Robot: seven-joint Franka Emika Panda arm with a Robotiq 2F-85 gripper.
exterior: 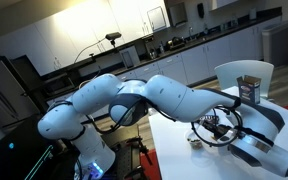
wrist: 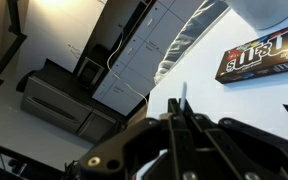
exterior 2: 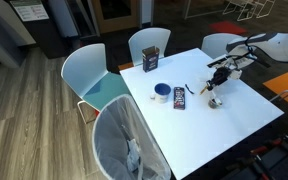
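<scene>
My gripper is at the bottom of the wrist view, its black fingers together. A thin pale-brown stick [wrist: 183,98] rises from between the fingertips, so the fingers appear shut on it. In exterior view 2 the gripper [exterior 2: 212,86] hangs low over the right part of the white table [exterior 2: 184,140]. Just in front of it stands a small cup [exterior 2: 215,102], which also shows in exterior view 1 as a small cup [exterior: 195,142]. Whether the stick touches the cup is too small to tell.
A candy box [exterior 2: 179,99], a white mug [exterior 2: 162,92] and a small dark object [exterior 2: 190,87] lie left of the gripper. A tall dark box [exterior 2: 155,62] stands at the table's far corner. The near table half is clear; a bin [exterior 2: 129,140] stands beside it.
</scene>
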